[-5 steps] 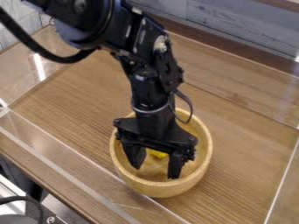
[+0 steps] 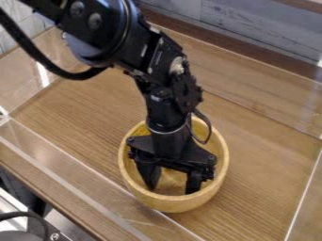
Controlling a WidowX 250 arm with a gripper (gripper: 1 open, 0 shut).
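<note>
The black gripper (image 2: 170, 165) is lowered inside a yellow bowl (image 2: 176, 198) at the middle of the camera view, its open fingers spread low within the rim. The arm hides much of the bowl's inside, and I cannot tell what, if anything, lies between the fingers.
The bowl stands on a wooden table (image 2: 258, 179), with bare wood to its left, right and behind. A white wall (image 2: 239, 28) runs along the back. A black cable lies at the lower left edge.
The gripper has shifted slightly within the bowl. A small yellow patch that showed between the fingers a second ago is now mostly hidden.
</note>
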